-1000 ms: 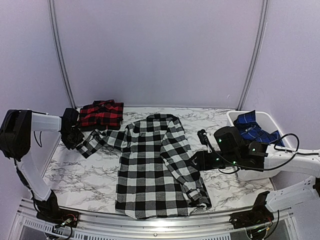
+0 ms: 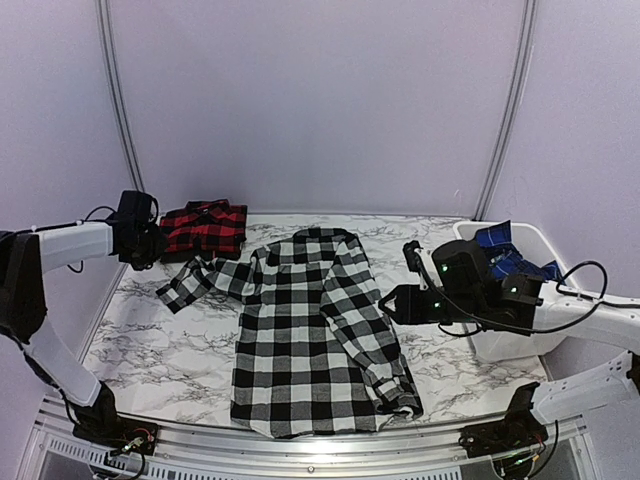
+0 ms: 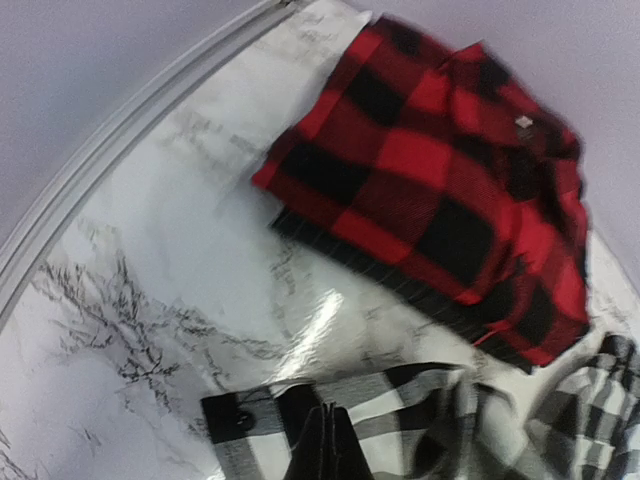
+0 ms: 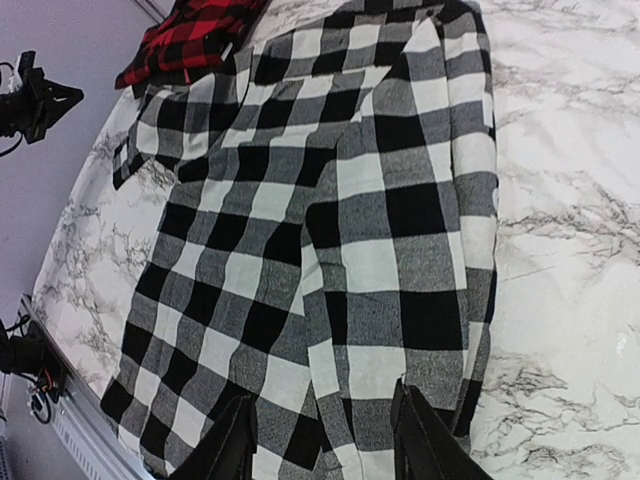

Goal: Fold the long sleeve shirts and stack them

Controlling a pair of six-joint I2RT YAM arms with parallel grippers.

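A black-and-white checked shirt [image 2: 290,340] lies on the table, its right-hand sleeve [image 2: 362,335] folded down over the body. The other sleeve [image 2: 188,285] stretches out to the left, and its cuff [image 3: 232,420] shows in the left wrist view. Above that cuff my left gripper is shut, with nothing visible between its fingers. My right gripper is open and empty above the folded sleeve, at the shirt's right side. Behind the left sleeve, a red-and-black checked shirt [image 2: 205,228] rests folded on top of a darker folded cloth [image 3: 350,262].
A white bin [image 2: 505,345] with blue checked cloth [image 2: 510,255] in it stands at the right, behind the right arm. Bare marble tabletop [image 2: 160,365] shows left of the shirt and at the back right. Walls enclose the left, back and right.
My left gripper has risen and moved back, away from the left cuff, which stays on the table. Its fingers closed at the cuff but caught none of the cloth. The right gripper has shifted slightly up and away from the shirt.
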